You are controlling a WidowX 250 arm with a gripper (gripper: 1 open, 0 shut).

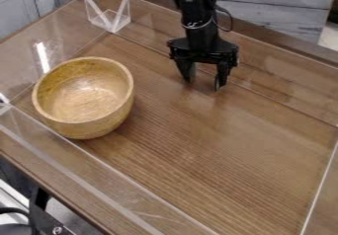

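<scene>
My black arm reaches in from the top centre. Its gripper (204, 71) is low over the wooden table (211, 160), at the upper middle. Its fingers point down and are apart, with nothing between them.
A large tan bowl (82, 96) sits at the left. A small clear wire-like or plastic object (111, 14) stands at the upper left. A white-grey board runs along the back right. The middle, right and front of the table are clear.
</scene>
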